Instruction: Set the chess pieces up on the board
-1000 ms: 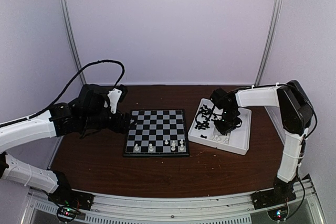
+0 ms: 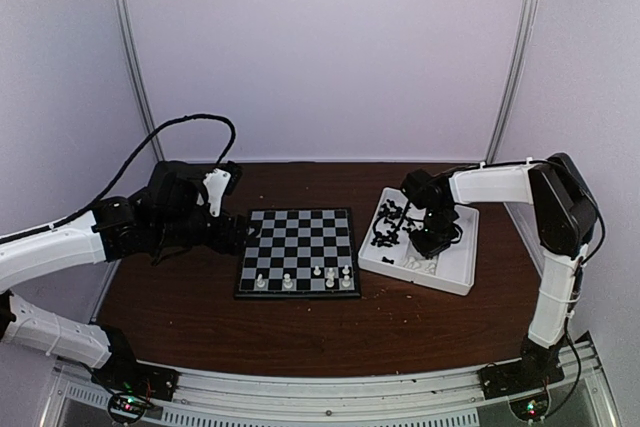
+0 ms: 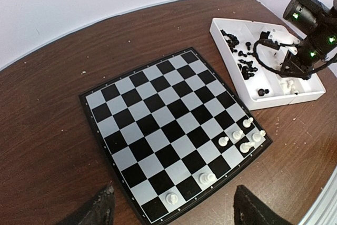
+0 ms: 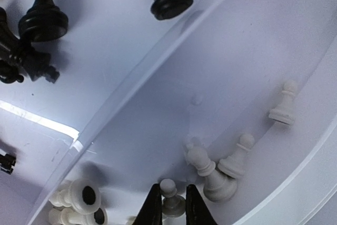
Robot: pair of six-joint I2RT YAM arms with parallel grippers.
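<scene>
The chessboard (image 2: 298,247) lies mid-table, with several white pieces along its near side, among them a white piece (image 3: 171,198) at the near left and a white pawn (image 3: 223,141) toward the right. Inside the white tray (image 2: 466,262), my right gripper is shut on a small white pawn (image 4: 168,187), its head showing between the fingertips. Loose white pieces, such as a white pawn (image 4: 284,104), lie around it in the same compartment. Left of the board, my left gripper stands open and empty, above the table.
A divider (image 4: 131,85) splits the tray, and black pieces (image 3: 246,69) lie in the other compartment. The dark table (image 2: 240,337) is clear in front of the board and behind it. Most of the board's squares are bare.
Both arms look almost still in the top view. The pieces on the board stand where they stood.
</scene>
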